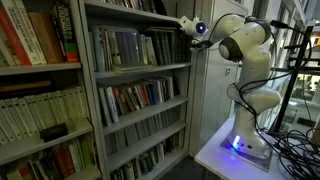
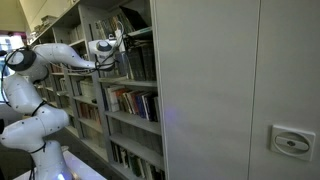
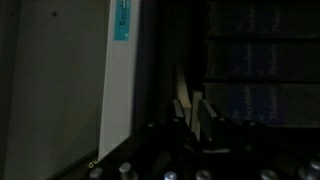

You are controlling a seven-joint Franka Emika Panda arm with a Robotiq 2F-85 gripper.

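My gripper is up at the bookcase's upper right, in front of a row of dark books (image 1: 165,45) on a high shelf. In the wrist view its two dark fingers (image 3: 183,92) are close together, with two thin, pale books showing in the gap. To their right are dark volumes (image 3: 250,62) with faint blue lettering. On the left runs a pale upright panel (image 3: 118,75) bearing a blue label (image 3: 123,19).
The bookcase (image 1: 95,100) has several shelves of books below and to the left. A white cabinet front (image 2: 210,90) adjoins it on the right. The arm's base stands on a white table (image 1: 222,160). Cables hang behind the arm.
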